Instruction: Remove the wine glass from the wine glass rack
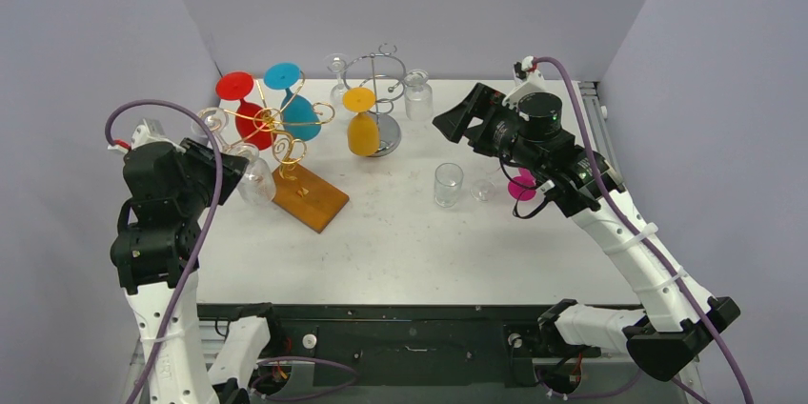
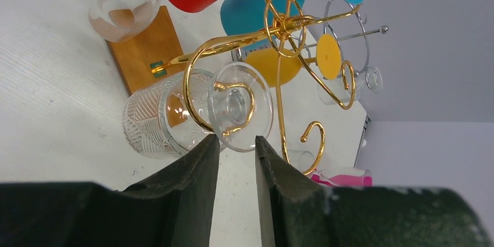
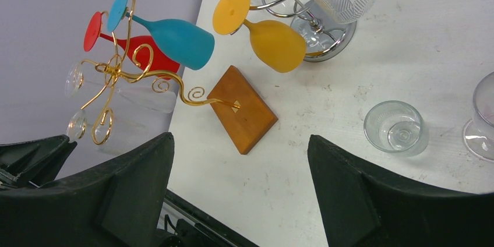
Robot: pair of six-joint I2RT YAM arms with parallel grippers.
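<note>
A gold wine glass rack (image 1: 286,137) on a wooden base (image 1: 310,199) holds red (image 1: 250,118), blue (image 1: 300,113) and clear glasses. My left gripper is part open, its fingertips at the rim of the foot of a clear glass (image 2: 239,107) hanging on the nearest gold hook; whether the foot lies between them is unclear. My right gripper hangs open over the right half of the table, nothing between its fingers.
A chrome rack (image 1: 381,137) at the back holds clear glasses, with a yellow glass (image 1: 363,132) there. A tumbler (image 1: 448,185) and a pink glass (image 1: 521,185) stand at right. The front middle is clear.
</note>
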